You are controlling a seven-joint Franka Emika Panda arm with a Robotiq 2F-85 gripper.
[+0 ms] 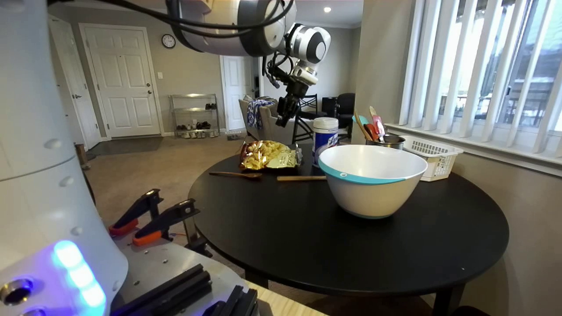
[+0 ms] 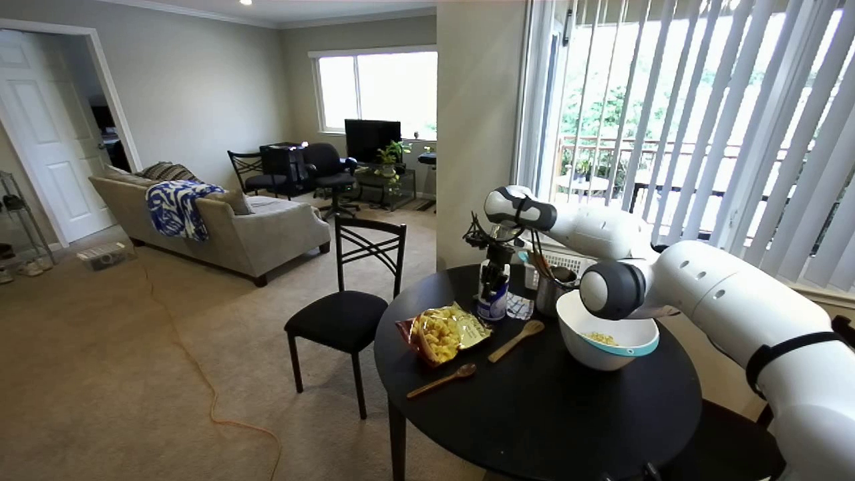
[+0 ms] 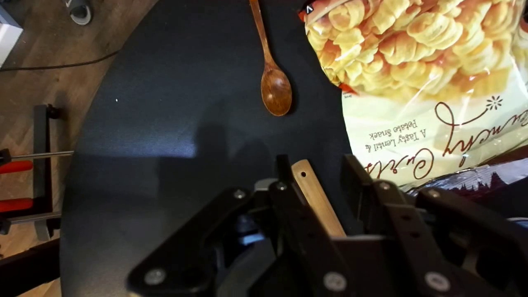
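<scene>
A light wooden slotted spoon [image 2: 513,342] lies on the black table, its handle [image 1: 300,178] left of the big bowl in exterior view 1. Above the table my gripper [image 1: 283,122] points down, open and apart from the spoon. In the wrist view the spoon's handle end [image 3: 315,193] shows below the gap between my fingers, with nothing held. A darker wooden spoon [image 3: 276,89] rests separately on the table. The white bowl [image 1: 374,192] with a teal rim has some yellow pieces [image 2: 599,337] inside.
A shiny snack bag [image 2: 445,330] lies beside the spoons. Behind stand a blue-and-white canister [image 1: 325,138], a metal utensil pot [image 2: 553,293] and a white basket [image 1: 435,153]. The table's front [image 1: 326,247] is clear.
</scene>
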